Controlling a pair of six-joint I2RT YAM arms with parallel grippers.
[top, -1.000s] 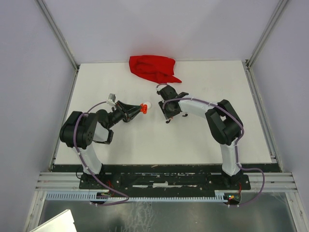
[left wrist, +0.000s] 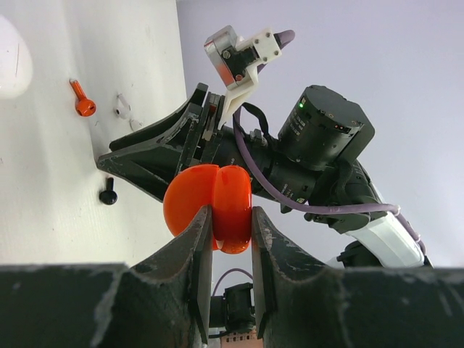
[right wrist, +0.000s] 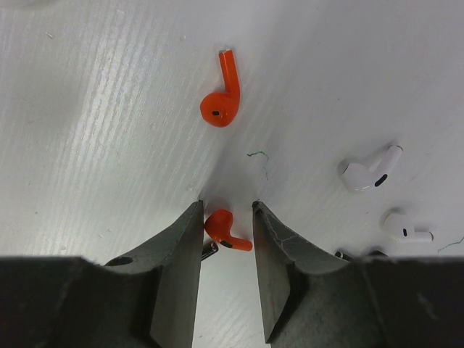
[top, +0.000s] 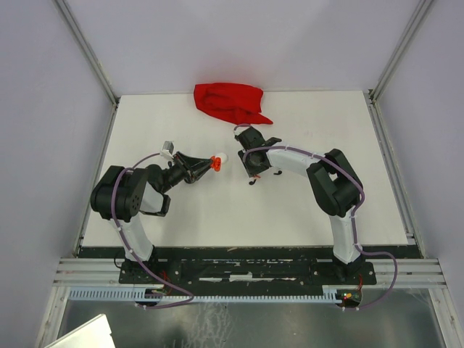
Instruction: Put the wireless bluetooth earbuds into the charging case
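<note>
In the left wrist view a red charging case (left wrist: 232, 206) stands between the finger pads of my left gripper, which is shut on it above the table. A red earbud (right wrist: 220, 226) lies on the table between the fingertips of my right gripper; they stand part open around it, and a gap shows on its right side. A second red earbud (right wrist: 222, 105) rests on the table farther ahead, its stem pointing away. From above, the right gripper covers most of the earbuds.
Two white earbuds lie to the right of the right gripper, with dark earbuds close by; one black earbud (left wrist: 108, 193) shows in the left wrist view. A white rounded case (top: 222, 157) sits near the left gripper. Folded red cloth (top: 230, 100) lies at the back.
The right arm has shifted very slightly to the left and down over the earbud. My left arm and the red case in its gripper are unchanged.
</note>
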